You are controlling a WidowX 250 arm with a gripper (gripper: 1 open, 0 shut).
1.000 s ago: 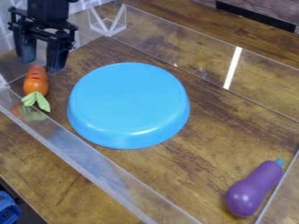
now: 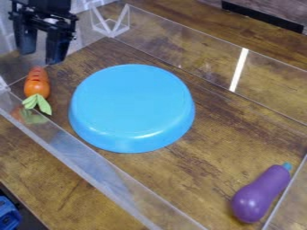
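My dark gripper [image 2: 41,45] hangs at the upper left, its two fingers apart, open, above and slightly behind an orange carrot [image 2: 36,84] with pale green leaves. The carrot lies on the wooden surface near the clear left wall. A large blue disc [image 2: 132,106], like an upturned plate or lid, takes up the middle. A purple eggplant [image 2: 258,196] lies at the lower right.
Clear plastic walls [image 2: 204,54] border the wooden work area [image 2: 192,171]. The wood between the blue disc and the eggplant is free. A small blue object [image 2: 6,212] shows at the lower left edge outside the wall.
The gripper has shifted slightly near the carrot's upper end. The carrot, disc and eggplant look unmoved.
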